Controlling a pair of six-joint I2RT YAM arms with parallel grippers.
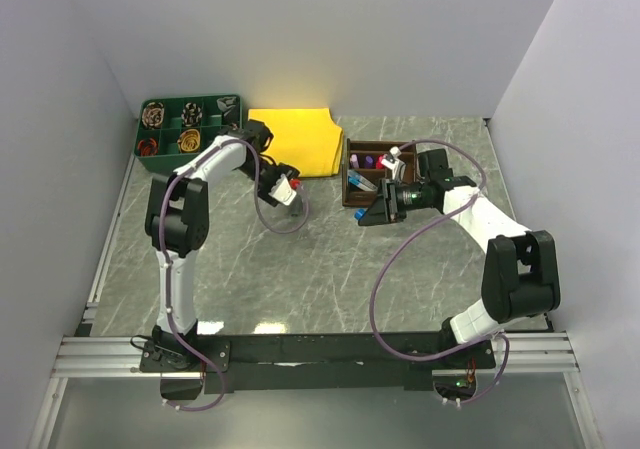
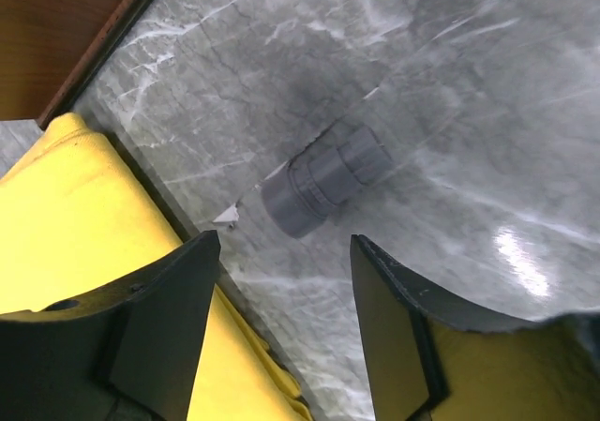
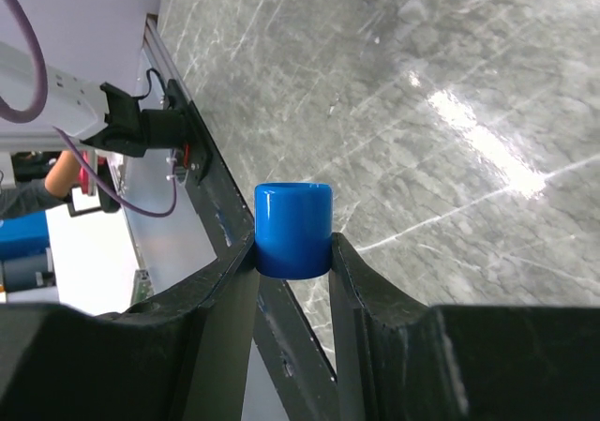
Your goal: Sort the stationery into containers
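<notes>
A dark grey stepped cylinder (image 2: 323, 182) lies on the marble table in the left wrist view, just beyond the fingertips of my left gripper. That gripper stands open, with nothing between its fingers. My right gripper is shut on a blue cylinder (image 3: 293, 229), whose rounded end sticks out past the fingers. In the top view, the blue piece (image 1: 360, 213) shows at the front left corner of the brown compartment box (image 1: 346, 174), above the table. Inside the box are purple, red and blue items, partly hidden by the right arm.
A green divided tray (image 1: 160, 163) at the back left holds coiled bands and dark items in its compartments. A yellow cloth (image 1: 310, 139) lies between tray and box. The front and middle of the table (image 1: 290, 279) are clear.
</notes>
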